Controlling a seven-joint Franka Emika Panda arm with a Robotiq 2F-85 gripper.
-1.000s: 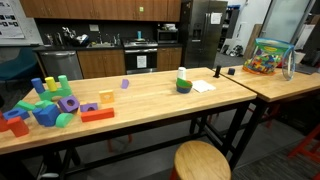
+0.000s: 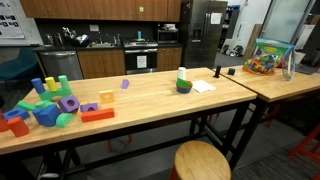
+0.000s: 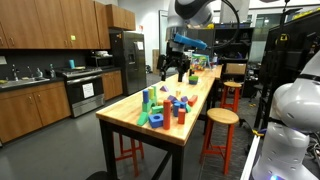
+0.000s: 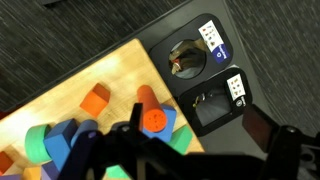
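Observation:
Two dark fingers stand wide apart in the wrist view, so my gripper is open with nothing held. The arm reaches in from the top of exterior view 2, with the gripper above the table. Coloured blocks lie below: an orange-red cylinder, an orange cube and a green block. The left finger partly covers the blocks near it. In exterior view 1 a long red block, a blue block and a purple ring are on the table; the arm is not seen there.
The wooden table has clear room in its middle. A green bowl, a white cup and white paper lie farther right. A round stool stands in front. Beyond the table's edge, the wrist view shows black bins.

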